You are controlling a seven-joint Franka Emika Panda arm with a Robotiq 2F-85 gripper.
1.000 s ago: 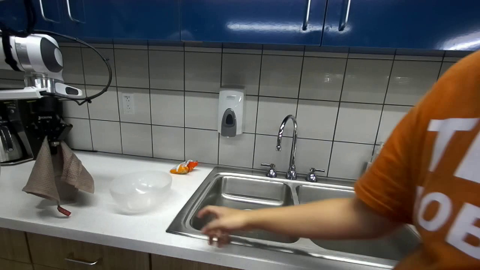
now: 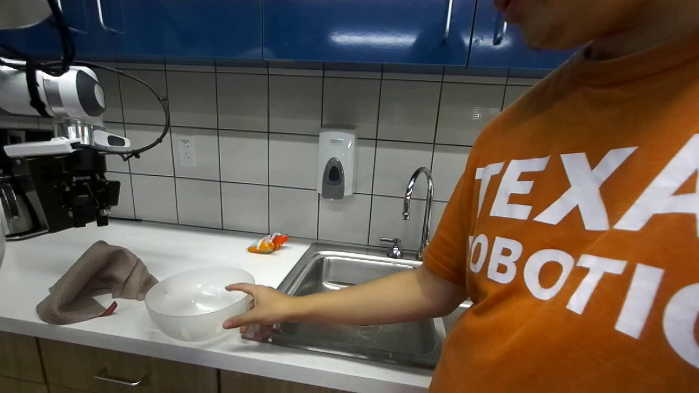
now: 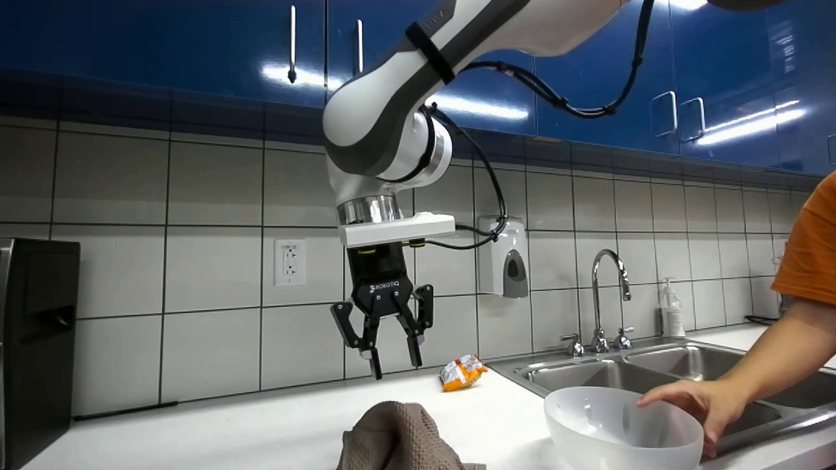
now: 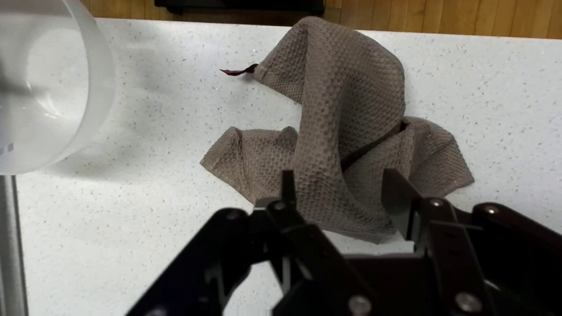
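Note:
A crumpled brown cloth [image 4: 326, 105] with a small red tag lies on the white counter, left of the bowl in exterior view 1. My gripper [image 3: 397, 369] hangs above the cloth, its fingers apart and nothing between them. In the wrist view both fingers [image 4: 398, 202] show in front of the cloth without gripping it. A translucent white bowl [image 2: 196, 304] stands upright on the counter near the front edge. A person's hand [image 2: 265, 307] is at the bowl's right rim.
An orange snack bag [image 3: 462, 372] lies at the back of the counter. The steel sink [image 2: 354, 340] and its faucet [image 2: 426, 209] are on the right. A coffee machine [image 3: 39, 344] stands at the left. Free counter lies between the bag and the cloth.
The cloth hung from my gripper before; now it lies on the counter, let go, and the gripper is slightly to the right. The person has reached in and the bowl sits nearer the front edge.

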